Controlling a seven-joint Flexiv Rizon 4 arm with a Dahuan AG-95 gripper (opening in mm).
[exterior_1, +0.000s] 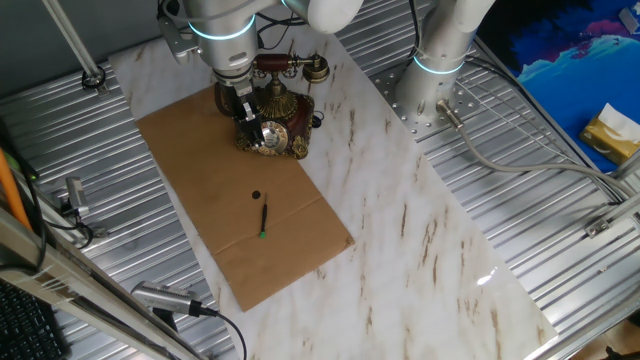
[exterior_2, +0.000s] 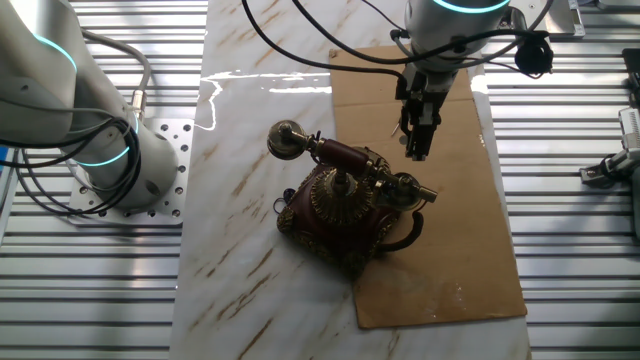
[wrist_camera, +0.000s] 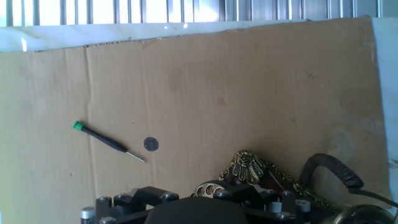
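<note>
My gripper points down, close to the dial side of an ornate dark red and brass telephone in exterior view 1. From the opposite side, exterior view 2 puts the gripper over the cardboard, apart from the handset's end. Dark finger linkages line the bottom of the wrist view, with part of the dial behind them; how far the tips stand apart is unclear. A small screwdriver with a green cap lies on the cardboard beside a dark round disc.
The brown cardboard sheet lies on a marbled white tabletop. Its part beyond the screwdriver is bare. A curled dark cord leaves the telephone. Slatted metal borders the table, and a camera stands at its edge.
</note>
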